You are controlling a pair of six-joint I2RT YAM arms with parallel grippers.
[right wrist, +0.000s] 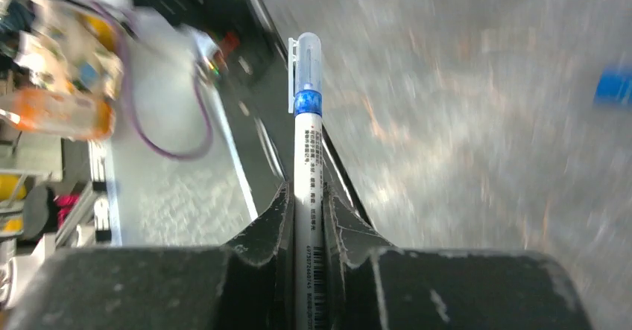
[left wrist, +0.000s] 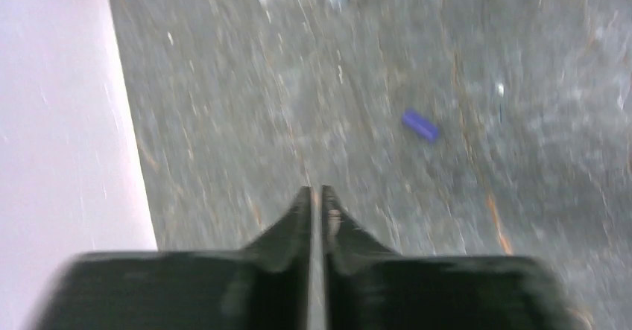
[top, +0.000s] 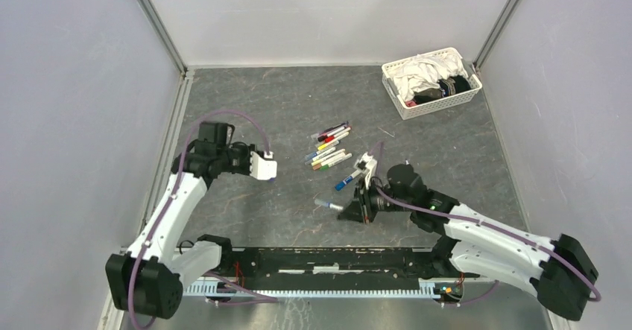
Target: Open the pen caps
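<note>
My right gripper is shut on a white marker [right wrist: 308, 151] with a blue ring and a clear, clipped cap [right wrist: 307, 62] on its outer end. In the top view, that marker's tip [top: 328, 205] points left over the front of the table. My left gripper stands slightly open, a narrow gap between its fingertips and nothing in it. A small blue-purple piece [left wrist: 419, 124] lies on the table beyond those fingers. Several markers [top: 328, 149] lie in a row at the middle, and a blue marker [top: 347, 179] lies apart, near the right gripper.
At the back right stands a white basket [top: 432, 103] with cloths in it. The grey table [top: 246, 99] is bare at the back left.
</note>
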